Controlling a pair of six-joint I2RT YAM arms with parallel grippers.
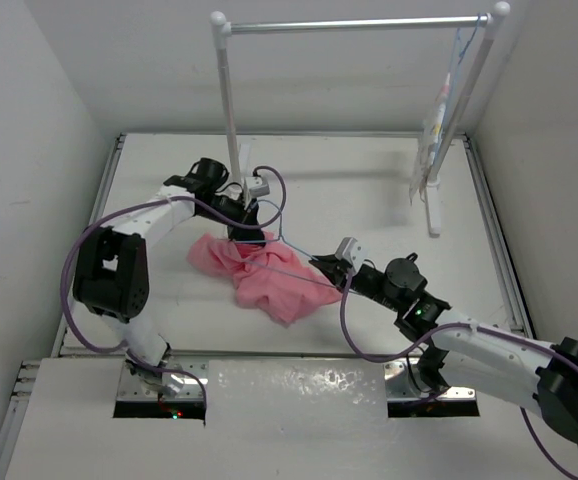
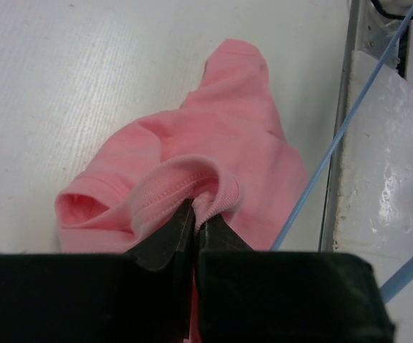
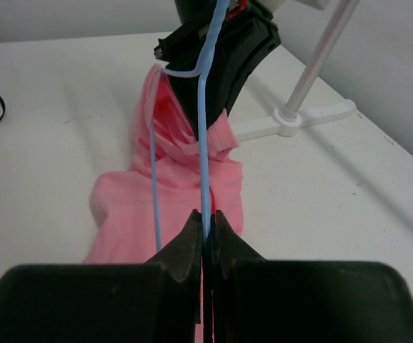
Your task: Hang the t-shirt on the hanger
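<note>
The pink t shirt [image 1: 274,285] lies crumpled on the table, left of centre in the top view. My left gripper is shut on a raised fold of it, pinching the hem between the fingertips. A thin blue hanger [image 3: 204,136] stretches between the two arms, over the shirt. On one of its bars, my right gripper is shut. In the right wrist view the hanger's far end meets the lifted pink fabric beside the left gripper; how far it goes inside the shirt is hidden.
A white rack with a metal rail [image 1: 359,25] stands behind the arms. On its right side hangs another hanger with a pale garment [image 1: 432,130]. Bare table [image 1: 359,200] shows between the rack's posts.
</note>
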